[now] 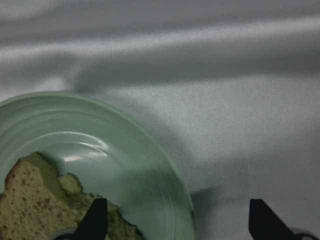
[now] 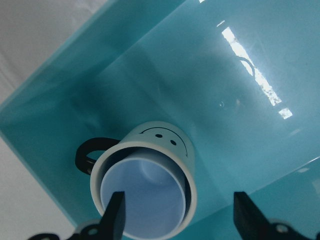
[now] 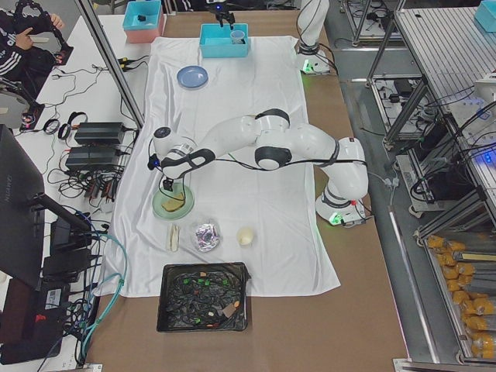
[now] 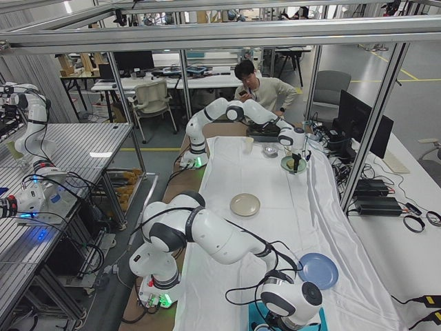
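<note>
A green plate [image 1: 145, 165] holds a torn piece of tortilla-like bread [image 1: 40, 200]. My left gripper stands open over the plate's edge, nothing held, its fingers either side of the rim. In the right wrist view a teal bin [image 2: 140, 85] holds a white smiley mug [image 2: 167, 137] with a black handle and a pale blue cup [image 2: 140, 200] nested in it. My right gripper is open above the mug, nothing between its fingertips.
A blue plate [image 3: 192, 76] and a beige plate [image 4: 244, 204] lie on the white cloth, with a foil item [image 3: 206, 237], a small cream bowl [image 3: 245, 235] and a pale wrapped item [image 3: 173, 237]. A black tray [image 3: 203, 320] stands at the near end.
</note>
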